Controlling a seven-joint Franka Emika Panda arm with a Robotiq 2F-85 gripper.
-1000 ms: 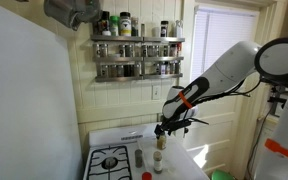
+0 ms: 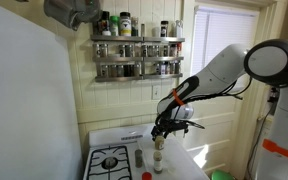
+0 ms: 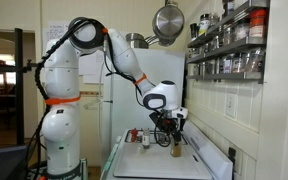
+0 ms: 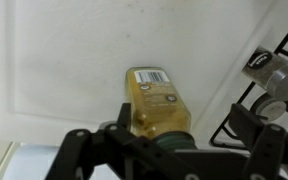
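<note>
A jar with amber-brown contents and a dark green lid (image 4: 156, 102) stands on the white counter (image 4: 74, 60); a barcode label shows on its side. In the wrist view my gripper is open, its dark fingers spread left and right of the jar's lidded end. No contact with the jar can be made out. From outside, the same jar (image 2: 159, 144) shows just under my gripper (image 2: 162, 129). The second exterior view also places the jar (image 3: 177, 150) below the gripper (image 3: 169, 136).
A stove top (image 2: 108, 160) lies left of the jar in the first exterior view. Small containers stand nearby, among them a pale jar (image 2: 158, 161), a dark one (image 2: 139, 158) and a red-topped one (image 2: 147, 176). Spice shelves (image 2: 134, 58) hang on the wall above.
My arm and gripper have come down slightly toward the jar. The jar and the other containers stand where they were.
</note>
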